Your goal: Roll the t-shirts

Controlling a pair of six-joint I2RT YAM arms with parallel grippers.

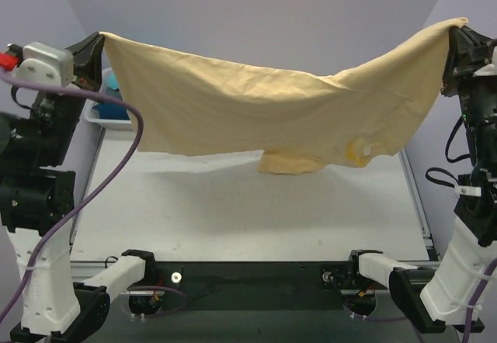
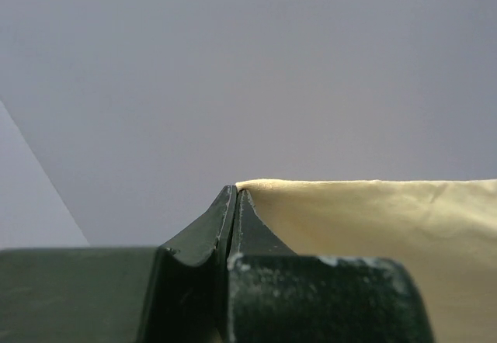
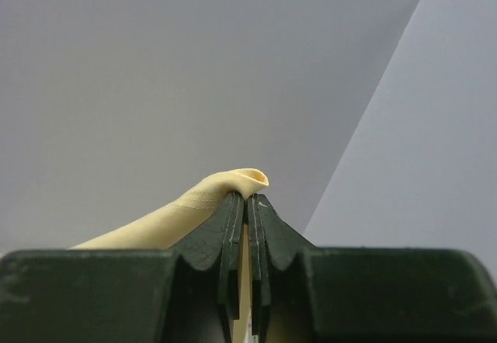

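A pale yellow t-shirt (image 1: 272,110) hangs stretched between my two raised arms, its lower part reaching down over the table in the top view. My left gripper (image 1: 99,39) is shut on one corner of it; in the left wrist view the fabric (image 2: 373,211) comes out from between the fingertips. At the other corner my right gripper (image 1: 458,32) is shut too, with a folded bit of cloth (image 3: 225,186) pinched at its tips in the right wrist view. A yellow-orange patch (image 1: 359,152) shows near the shirt's lower right.
The white table (image 1: 233,211) below is bare in front of the shirt. A white bin (image 1: 116,118) with blue cloth stands at the back left, mostly hidden behind the left arm and shirt.
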